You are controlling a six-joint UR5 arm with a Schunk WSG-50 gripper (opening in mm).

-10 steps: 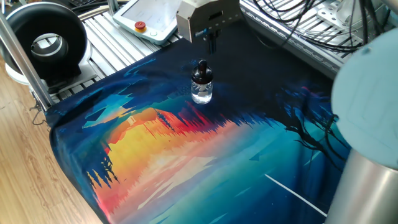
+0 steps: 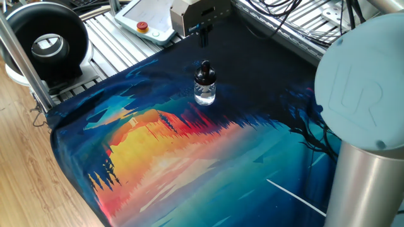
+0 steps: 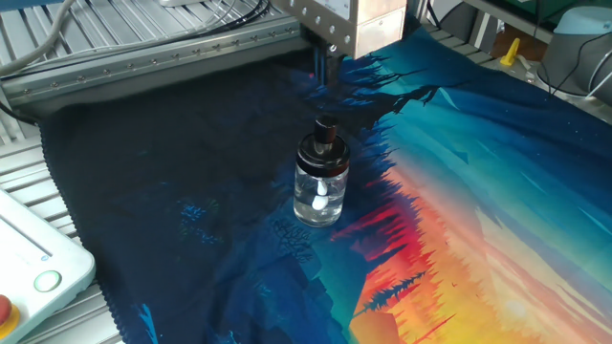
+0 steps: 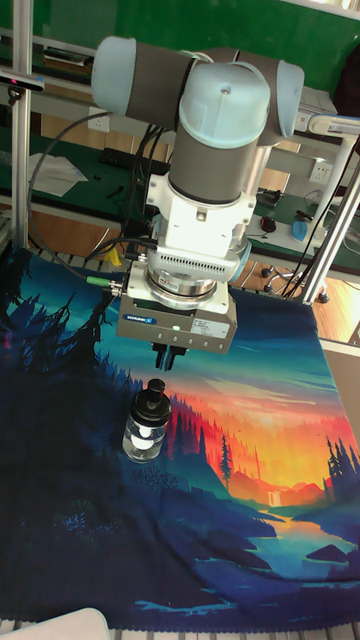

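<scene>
A clear glass bottle [image 2: 204,92] with a black cap and black dropper top stands upright on the printed cloth. Clear liquid and a white highlight show in the bottle [image 3: 320,196] in the second view. My gripper [image 2: 203,39] hangs above the cloth, apart from the bottle and behind it in the first view. Its two dark fingers point down, close together, and nothing shows between them. In the third view the gripper [image 4: 165,365] is just beyond the bottle [image 4: 146,429], its tips higher than the cap.
The dark cloth [image 3: 172,162] around the bottle is clear. A teach pendant [image 2: 145,19] with a red stop button lies on the slatted table, with a black ring-shaped object [image 2: 50,47] beyond the cloth's left corner. Cables [image 2: 278,9] run along the far rail.
In the first view my gripper has shifted left and slightly upward, and the large arm joint at the right has also moved left. The bottle has stayed in place.
</scene>
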